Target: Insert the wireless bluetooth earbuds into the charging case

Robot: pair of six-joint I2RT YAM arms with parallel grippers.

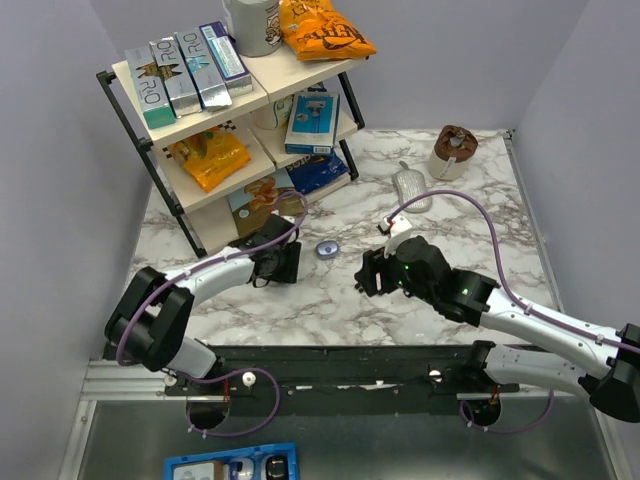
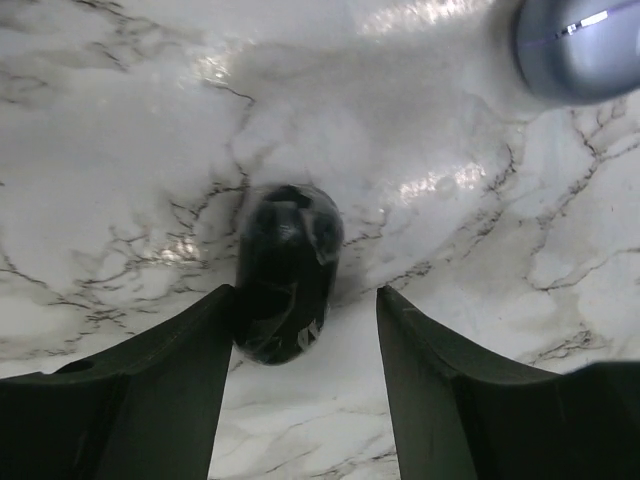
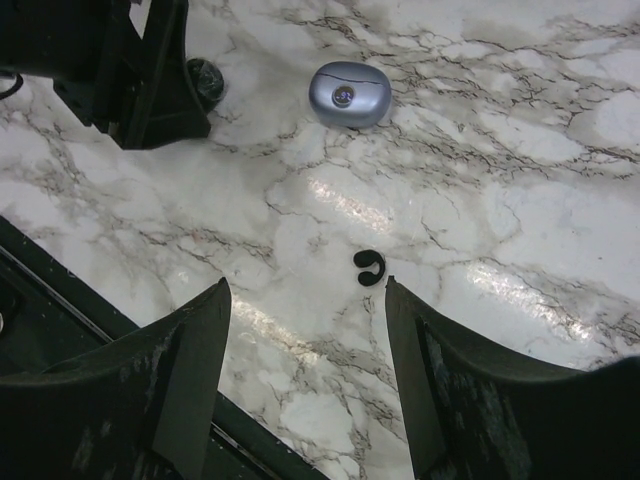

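A small glossy dark oblong object (image 2: 286,260), apparently an earbud case or earbud, lies under my left gripper, whose fingers are parted around its lower end. In the right wrist view it peeks from beside that gripper. A silvery rounded case (image 3: 350,95) lies on the marble to its right, also in the top view (image 1: 327,249). A small black curved piece (image 3: 369,278) lies below that case. My right gripper hangs open over the table, nothing between its fingers.
The shelf rack (image 1: 188,118) with boxes and bags stands at back left. A brown-topped jar (image 1: 452,152) and a clear item (image 1: 411,188) sit at back right. The front table edge drops off to a dark gap.
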